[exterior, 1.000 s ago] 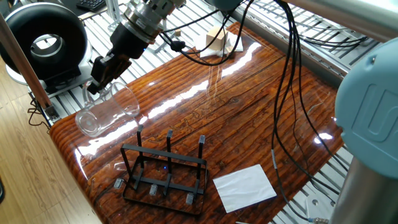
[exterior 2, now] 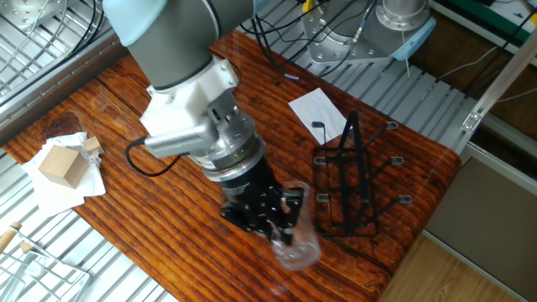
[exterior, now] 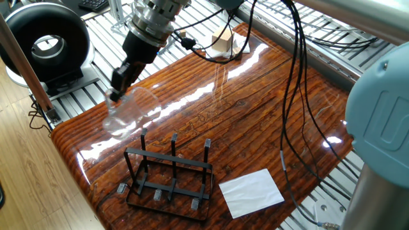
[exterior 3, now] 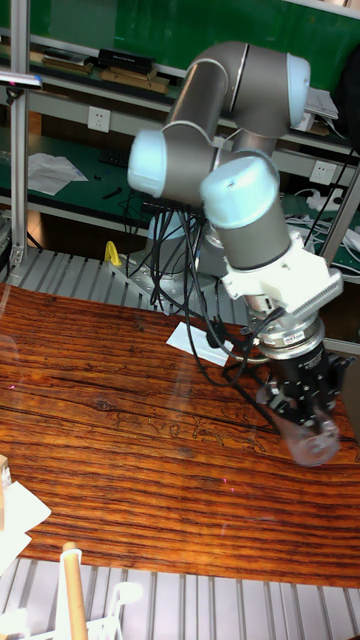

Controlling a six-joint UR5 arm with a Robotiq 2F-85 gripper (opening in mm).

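A clear glass mug hangs tilted at the left end of the table, with my gripper shut on its handle side. In exterior view 2 the mug is beside the black rack, and the gripper's dark fingers overlap it. The exact grip on the handle is blurred. Exterior view 3 has the mug near the table's right end, beneath the gripper. The black metal rack, with upright prongs, stands empty on the table, apart from the mug in exterior view 1.
A white sheet lies flat beside the rack. A wooden block and a smaller one sit on white paper at a table edge. Black cables hang over the table, whose middle is clear.
In exterior view 1 my gripper and the mug have moved right together, and the mug's tilt has shifted somewhat. The rack and the white sheet have stayed put.
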